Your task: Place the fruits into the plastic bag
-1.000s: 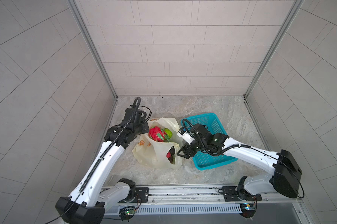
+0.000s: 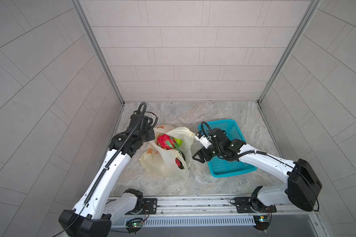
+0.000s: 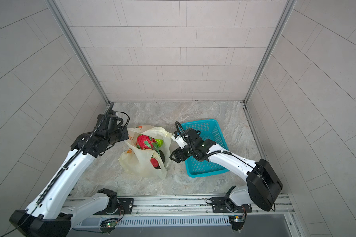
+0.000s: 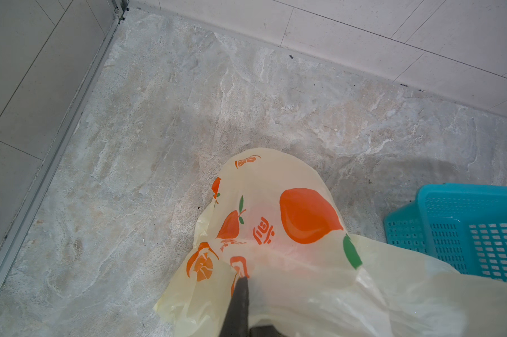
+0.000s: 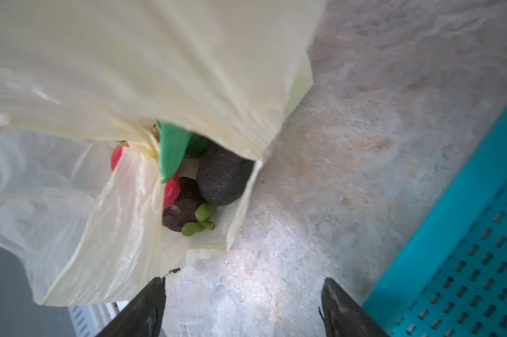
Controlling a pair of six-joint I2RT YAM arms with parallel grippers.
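Observation:
The cream plastic bag [image 2: 158,165] stands open left of centre. Inside show a red dragon fruit [image 2: 165,141], a green fruit [image 2: 178,141] and, lower down, a dark purple mangosteen [image 5: 180,207] beside a dark oval fruit [image 5: 222,175]. At the bag's left rim, my left gripper is shut with the film gathered at its fingers; the tips are partly hidden. My right gripper stands open between bag and basket, bare floor showing between its fingers.
A teal basket [image 2: 233,172] sits to the right, partly under my right arm; its visible part is empty. Clear floor [image 2: 185,110] lies behind the bag and in front of it.
My right gripper moved right, away from the bag's edge. The basket has shifted slightly right. The bag's right side has changed its folds. My left arm has hardly moved.

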